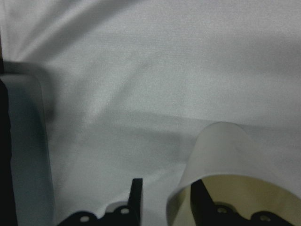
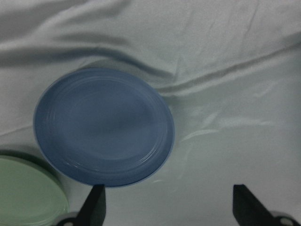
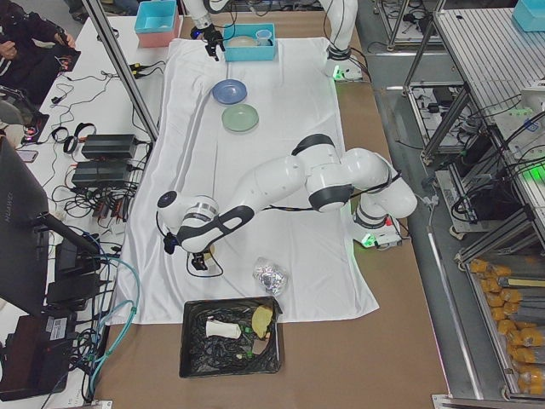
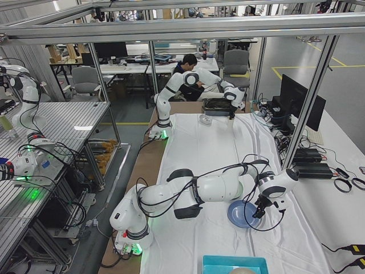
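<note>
My left gripper is at a white paper cup-like piece (image 1: 225, 146) with a yellowish inside; one finger is inside its rim, the other outside, with a visible gap left of the wall. In the camera left view this gripper hangs over the cloth above the black bin (image 3: 192, 341). My right gripper stands open, empty, over the cloth beside a blue plate (image 2: 103, 127) and a green plate (image 2: 28, 193).
A blue box (image 3: 250, 53) with items stands at the far end of the cloth. A crumpled clear bag (image 3: 270, 277) lies near the bin. The middle of the cloth (image 3: 213, 153) is mostly clear.
</note>
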